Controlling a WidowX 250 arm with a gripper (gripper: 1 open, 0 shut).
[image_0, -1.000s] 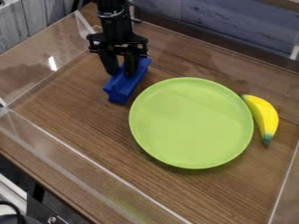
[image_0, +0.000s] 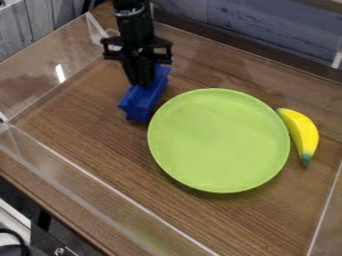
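Observation:
The black gripper (image_0: 142, 72) hangs in the upper middle-left, its fingertips down at the top of a blue block (image_0: 142, 100) that lies on the wooden surface; the fingers look shut, and whether anything is between them is hidden. A green plate (image_0: 218, 140) lies to the right of the blue block. A yellow banana (image_0: 299, 131) lies right of the plate.
Clear walls (image_0: 80, 212) edge the wooden surface (image_0: 100, 165) at left and front. The wood left of and in front of the plate is clear. A grey-blue wooden board stands behind.
The gripper has shifted slightly and its fingers appear closer together over the blue block. The block, plate and banana look nearly unmoved.

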